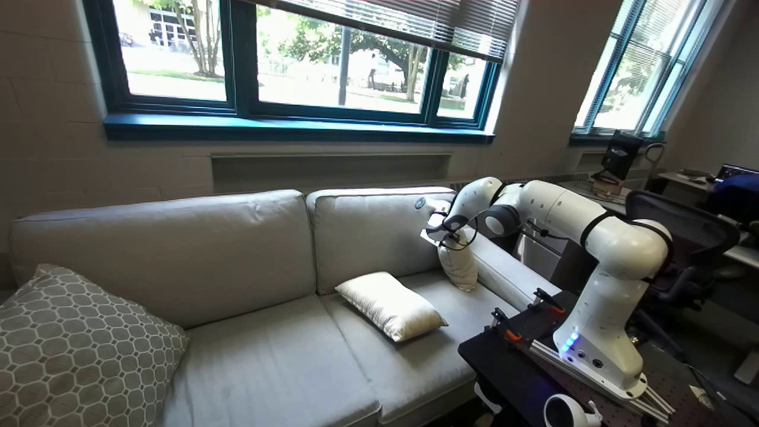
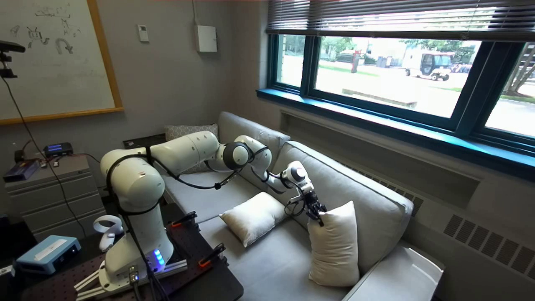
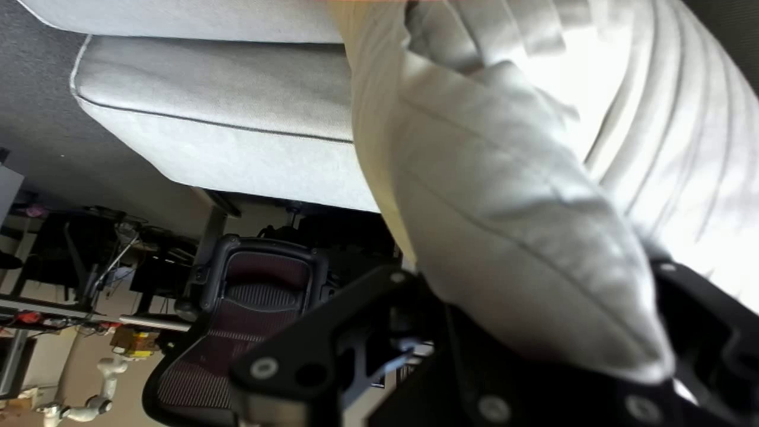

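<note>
A white pillow (image 2: 335, 248) stands on end at the sofa's far end, between the backrest and the armrest. My gripper (image 2: 321, 215) is shut on its upper corner. In the wrist view the pillow (image 3: 519, 213) fills the space between the black fingers, its cloth bunched and creased. Most of this pillow (image 1: 459, 268) shows below the wrist in exterior view 1, though the arm hides its top there. A second white pillow (image 1: 391, 306) lies flat on the seat cushion, apart from the gripper.
A patterned grey pillow (image 1: 85, 349) leans at the sofa's other end. The sofa backrest (image 2: 346, 193) rises close behind the gripper. The black table (image 1: 498, 356) with clamps carries the arm's base. Seat room is clear left of the flat pillow.
</note>
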